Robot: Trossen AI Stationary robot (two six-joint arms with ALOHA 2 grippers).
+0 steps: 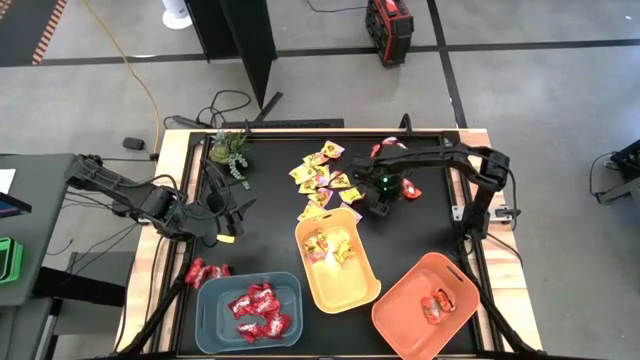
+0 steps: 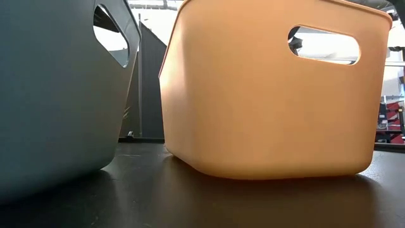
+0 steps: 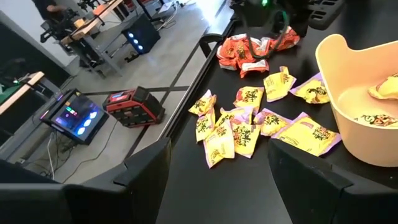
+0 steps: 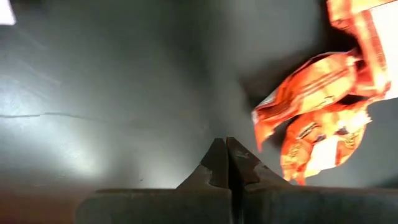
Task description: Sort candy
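In the right wrist view, orange Reese's packets (image 4: 326,143) lie on the black mat, right of and just beyond my right gripper. Its fingertips are pressed together with nothing between them. From above, the arm covers part of that orange pile (image 1: 410,189). Yellow candies (image 3: 233,134) form a loose pile farther left, while my left gripper stands open and empty, well short of them. Near the front are three bins: a blue one (image 1: 204,318) with red candies (image 1: 262,312), a yellow one (image 1: 360,282) with yellow candies, and an orange one (image 1: 395,318) with orange packets (image 1: 436,306).
A few red candies (image 1: 205,273) lie outside the blue bin, by its back left corner. A small plant (image 1: 235,158) stands at the mat's back left. The mat is clear between the left arm and the yellow pile.
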